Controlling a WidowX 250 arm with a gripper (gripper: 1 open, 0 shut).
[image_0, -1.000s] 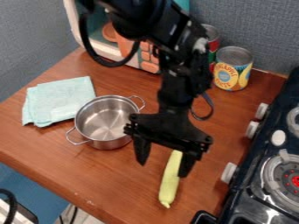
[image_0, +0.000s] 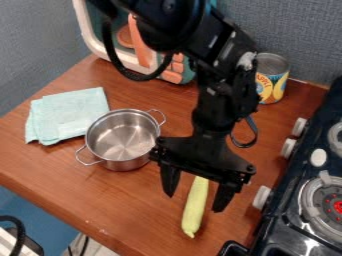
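Observation:
My black gripper (image_0: 195, 188) hangs low over the wooden counter, its two fingers apart on either side of the upper end of a pale yellow, elongated object (image_0: 193, 210), which looks like corn or a similar vegetable. The gripper looks open; whether the fingers touch the object cannot be told. To the left stands a steel pot (image_0: 123, 137) with two handles.
A black stove (image_0: 307, 180) with knobs fills the right side. A folded cloth (image_0: 64, 115) lies at left, a can (image_0: 269, 78) at back right, a white rack with orange items behind. Bare counter (image_0: 107, 200) lies at front left.
The gripper has moved slightly to the right and down, so its fingers now sit further over the yellow object. The other things are unmoved.

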